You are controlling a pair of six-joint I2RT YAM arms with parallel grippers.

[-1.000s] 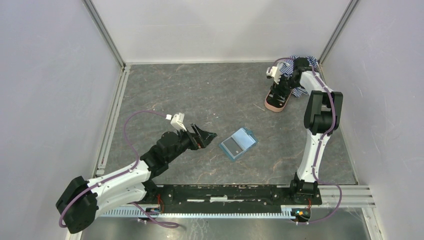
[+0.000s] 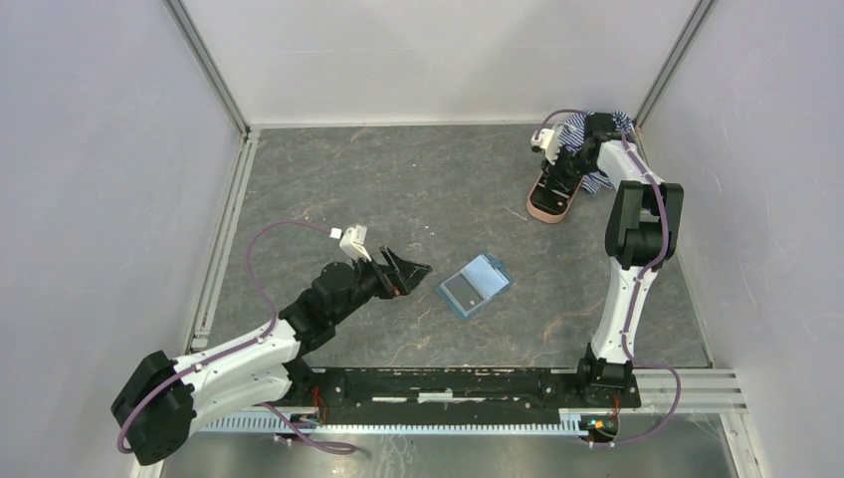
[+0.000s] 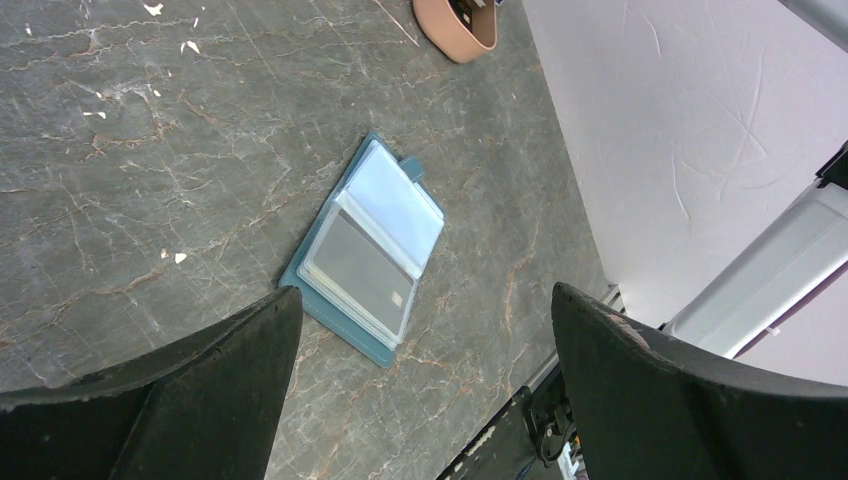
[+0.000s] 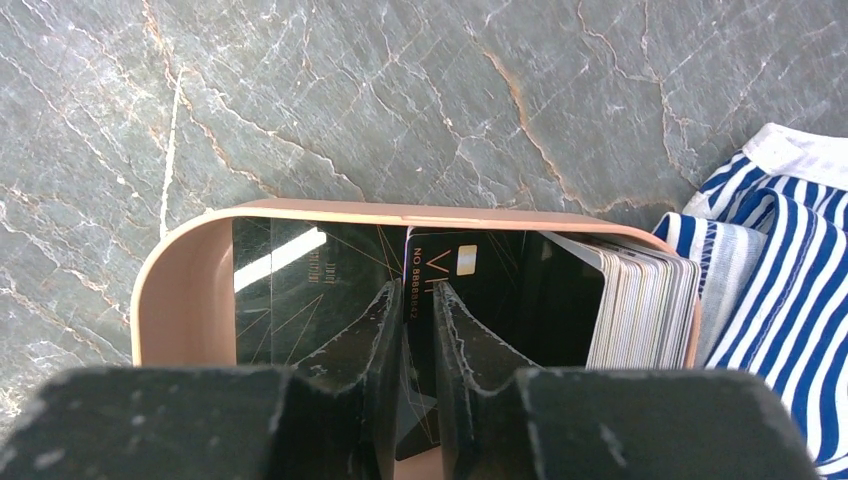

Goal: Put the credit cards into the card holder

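In the right wrist view, a pink box holds black cards: one lies flat at the left, another black card with a gold chip leans beside it, and a thick stack fills the right end. My right gripper reaches into the box. Its fingertips are close together with a narrow gap, astride the left edge of the chip card; no firm hold shows. The blue card holder lies open on the table, clear pockets upward. My left gripper stands open and empty, left of the holder in the top view.
A blue-and-white striped cloth lies against the box's right end. White walls enclose the table at the back and sides. The left and back-middle tabletop is clear.
Over the last second the right gripper has shifted very slightly above the box. The left arm, the holder and the box look unmoved.
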